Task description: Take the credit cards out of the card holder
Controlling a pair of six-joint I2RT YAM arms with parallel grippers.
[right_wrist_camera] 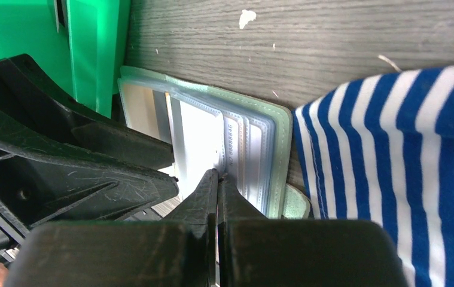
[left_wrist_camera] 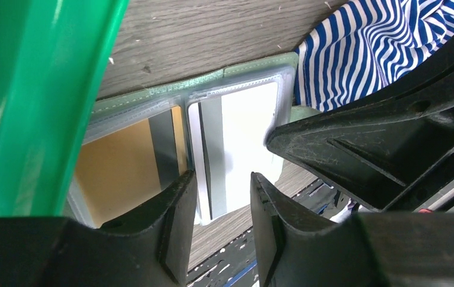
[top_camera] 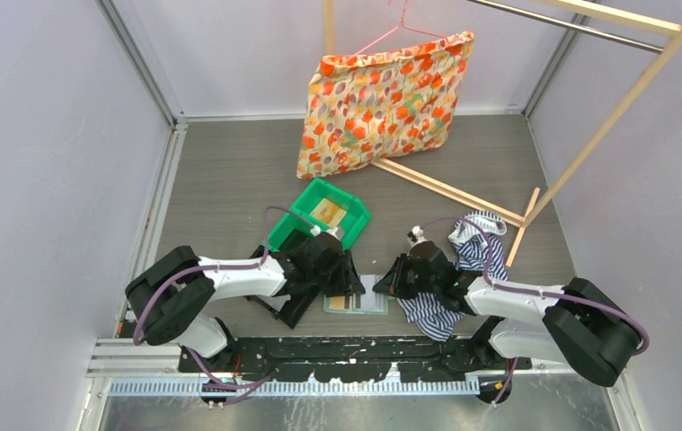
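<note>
The card holder (top_camera: 355, 309) lies spread on the table with pale green edges and clear pockets. Its left half shows a gold card (left_wrist_camera: 122, 173) with a dark stripe, its right half a white card (left_wrist_camera: 245, 137) with a grey stripe. My left gripper is part open above the holder, near the white card's striped end, nothing between its fingers. Against the right half rests the tip of my right gripper, shut, with nothing visible between its fingers. Whether the white card is partly out of its pocket, I cannot tell.
A green bin (top_camera: 322, 213) stands just behind the left gripper, beside a black tray (top_camera: 296, 306). Striped cloth (top_camera: 436, 314) lies right beside the holder. Farther back, a flowered cloth (top_camera: 382, 108) hangs from a wooden rack (top_camera: 624, 99).
</note>
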